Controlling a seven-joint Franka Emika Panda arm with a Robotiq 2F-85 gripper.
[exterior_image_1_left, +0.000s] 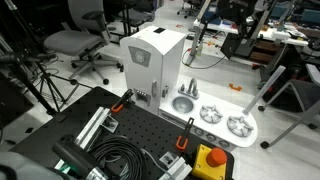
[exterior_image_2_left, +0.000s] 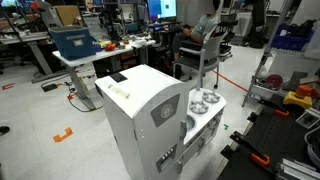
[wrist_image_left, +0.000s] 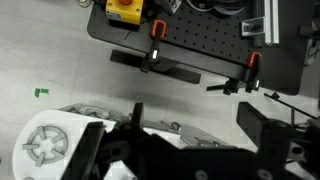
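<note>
My gripper is at the bottom of the wrist view, with its dark fingers (wrist_image_left: 97, 145) far apart and nothing visible between them. In exterior view 1 the gripper (exterior_image_1_left: 238, 42) hangs high at the top, well above the floor and clear of the furniture. Below it stands a white toy kitchen: a counter (exterior_image_1_left: 222, 107) with a sink (exterior_image_1_left: 183, 105) and two burners (exterior_image_1_left: 238, 126), beside a tall white cabinet (exterior_image_1_left: 153, 62). That cabinet (exterior_image_2_left: 150, 115) looks closed in exterior view 2. One burner (wrist_image_left: 45, 145) shows at the lower left of the wrist view; the gripper hides part of the counter.
A black perforated table (exterior_image_1_left: 140, 135) borders the kitchen, carrying orange-handled clamps (exterior_image_1_left: 185, 135), coiled cables (exterior_image_1_left: 118, 158) and a yellow box with a red-orange button (exterior_image_1_left: 211, 160). Office chairs (exterior_image_1_left: 80, 38) stand behind. Pale open floor lies around the kitchen.
</note>
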